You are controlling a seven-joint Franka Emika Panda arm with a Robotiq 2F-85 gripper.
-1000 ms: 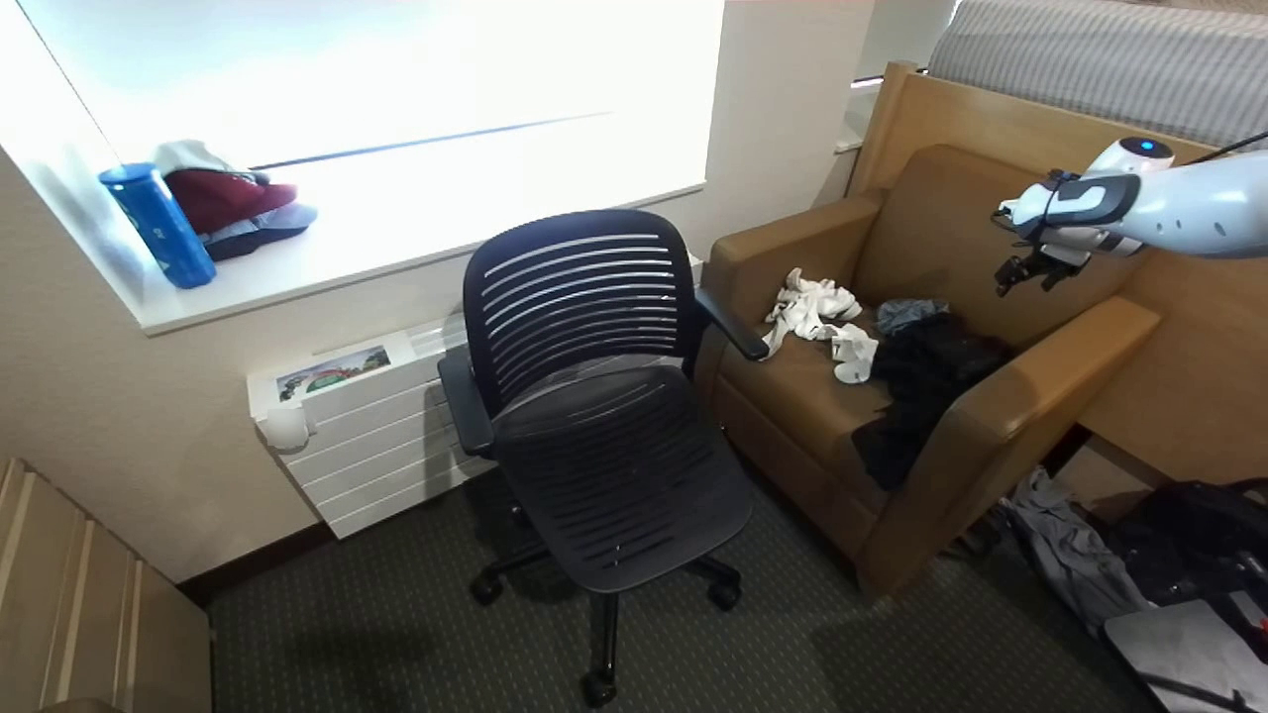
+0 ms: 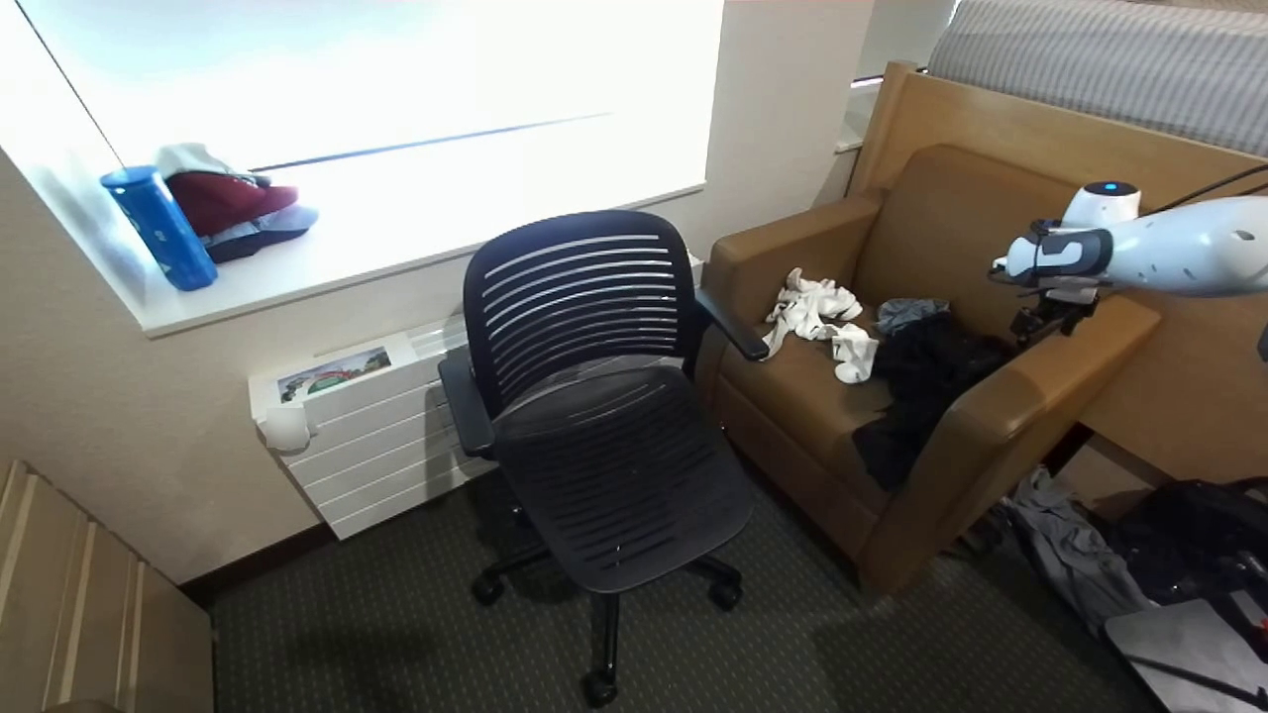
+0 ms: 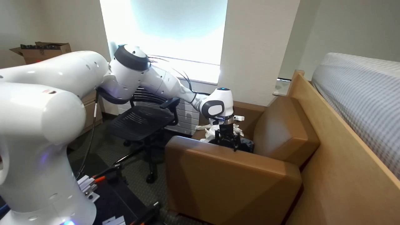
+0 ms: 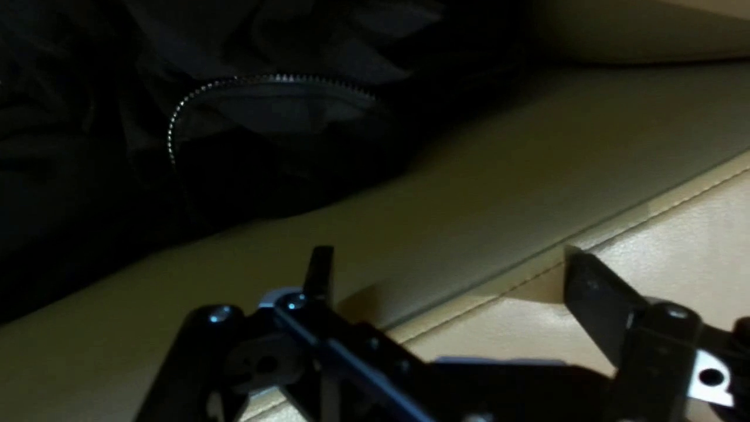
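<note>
My gripper is open in the wrist view, its two fingertips wide apart with nothing between them. Below it runs the inner side of the brown armchair's armrest [image 4: 675, 239]. A black garment with a curved metal zipper [image 4: 267, 116] fills the upper left of that view, apart from the fingers. Exterior view 1 has the black garment [image 2: 933, 368] spread over the seat and its front edge. White cloths [image 2: 820, 315] and a grey-blue cloth [image 2: 912, 313] lie deeper in the seat. From exterior view 2, the gripper [image 3: 227, 142] hangs just beyond the near armrest [image 3: 232, 157], which may hide its tips.
A black office chair [image 2: 618, 463] stands beside the armchair. The wooden bed frame [image 3: 348, 135] runs behind the armchair. Grey clothing [image 2: 1070, 547] and dark bags lie on the floor. A blue bottle [image 2: 160, 228] and caps [image 2: 220, 202] rest on the windowsill.
The arm's wrist has come down and tipped more upright, bringing my gripper lower, close to the near armrest. The cloths and the chairs have not moved.
</note>
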